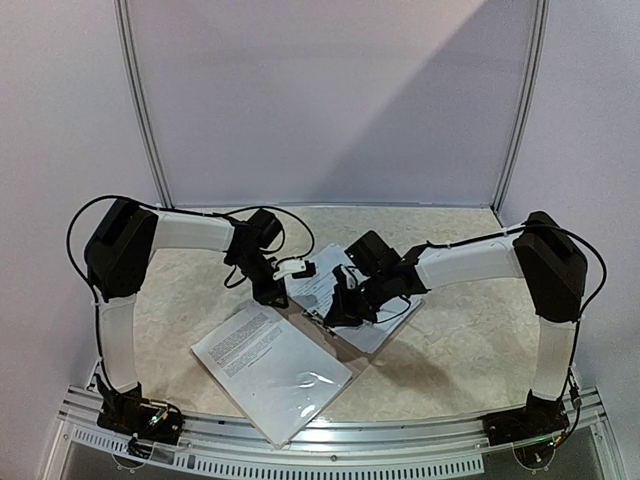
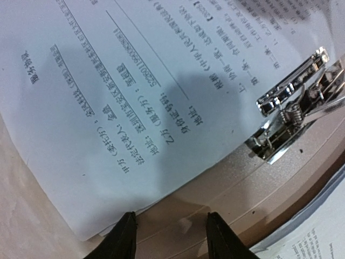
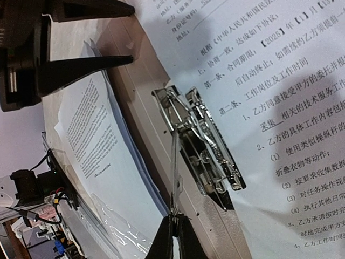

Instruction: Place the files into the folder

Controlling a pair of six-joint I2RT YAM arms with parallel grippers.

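An open folder lies on the table, its brown spine [image 2: 237, 186] running between printed sheets [image 1: 318, 282] on the far side and a cover side with a printed page [image 1: 265, 360] in front. A silver metal clip [image 3: 197, 151] is fixed along the spine, at the edge of the far sheets. Pinched together, the tips of my right gripper meet the end of the clip's lever [image 3: 175, 181]. My left gripper stands open over the spine near a corner of the sheets, nothing between its fingers.
Clear plastic [image 1: 310, 380] shines over the front page, which reaches the metal rail [image 1: 370, 428] at the table's front. Both arms come close together over the folder. Bare table [image 1: 450, 350] lies to the right.
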